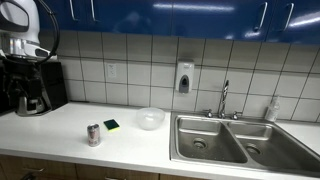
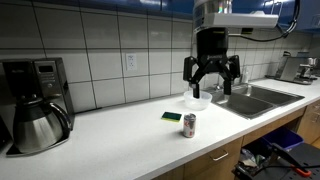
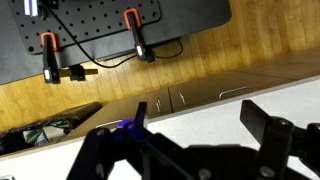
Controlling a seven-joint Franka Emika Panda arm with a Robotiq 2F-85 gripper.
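Note:
My gripper (image 2: 208,86) hangs above the counter in exterior view 2, its fingers spread wide with nothing between them. A silver can (image 1: 94,135) stands upright on the white counter (image 1: 55,140). Beside it lies a flat green and yellow sponge (image 1: 112,125). To the right, a clear bowl (image 1: 150,118) sits near the sink. Exterior view 2 also shows the can (image 2: 189,125) below the gripper, with the sponge (image 2: 171,116) and bowl (image 2: 197,100) behind. In the wrist view the open gripper is over the counter edge; can, sponge and bowl are out of sight there.
The double sink (image 1: 245,140) and faucet (image 1: 222,98) take up the right side. A coffee maker (image 2: 37,105) stands on the counter at the left of exterior view 2. Drawer handles (image 3: 183,99) and wooden floor (image 3: 215,55) show below. The counter's middle front is clear.

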